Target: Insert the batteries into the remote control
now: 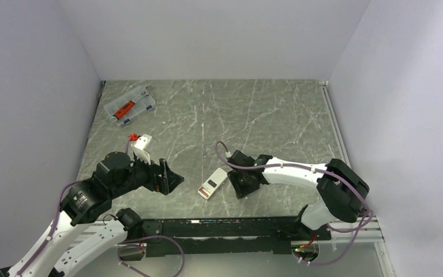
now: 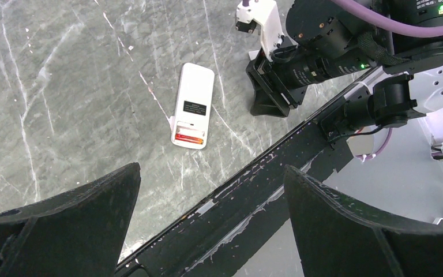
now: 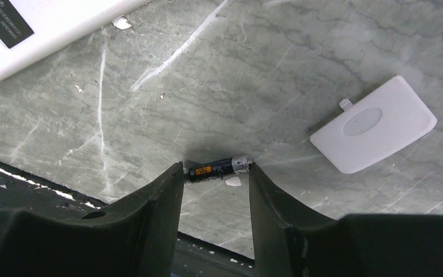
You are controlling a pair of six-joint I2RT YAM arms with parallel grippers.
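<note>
The white remote (image 2: 194, 92) lies on the marble table, its open compartment showing a red battery (image 2: 188, 138). A black battery (image 3: 210, 171) lies between the fingertips of my right gripper, which is low over the table and part open around it; whether the pads touch it is unclear. The white battery cover (image 3: 373, 124) lies to the right of it in the right wrist view. My left gripper hangs open, nothing between its fingers, left of the remote in the top view.
A clear plastic case (image 1: 141, 104) with an orange tool is at the back left. The dark front edge (image 2: 225, 202) of the table runs close by the battery. The back middle and right are clear.
</note>
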